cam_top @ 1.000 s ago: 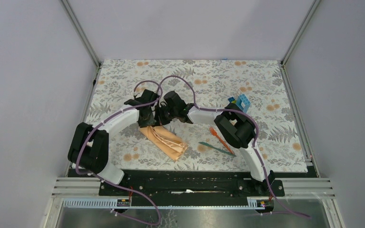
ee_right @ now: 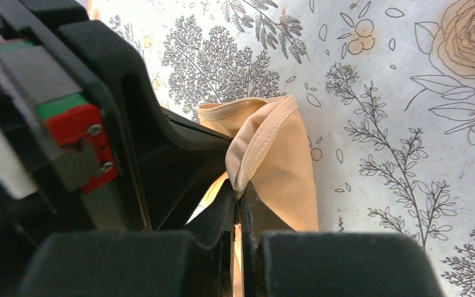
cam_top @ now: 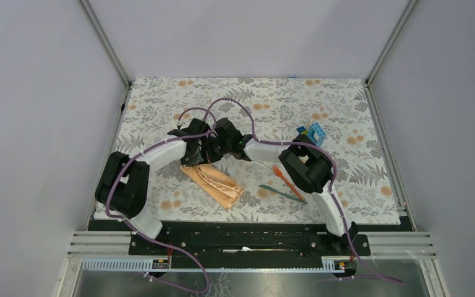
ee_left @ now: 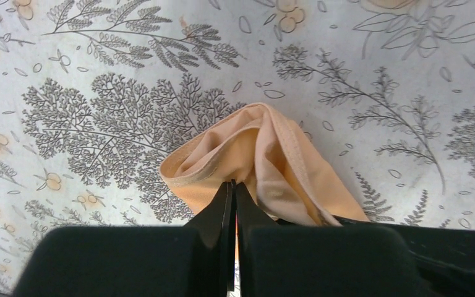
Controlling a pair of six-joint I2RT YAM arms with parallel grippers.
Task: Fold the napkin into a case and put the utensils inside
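Observation:
A peach napkin lies folded lengthwise, with rumpled layers at its upper end, where both grippers meet. My left gripper is shut at that end, its tips against the fabric; whether cloth is between them is unclear. My right gripper is shut on the napkin's folded, stitched edge, close beside the other gripper. An orange fork and a teal knife lie to the napkin's right on the floral mat.
A light-blue object with smaller blue and yellow pieces sits at the right, partly behind the right arm. The mat's back half is largely clear, as is its right edge.
Over the last second the left arm has shifted slightly to the right, toward the other gripper. The right arm and the napkin look almost unchanged.

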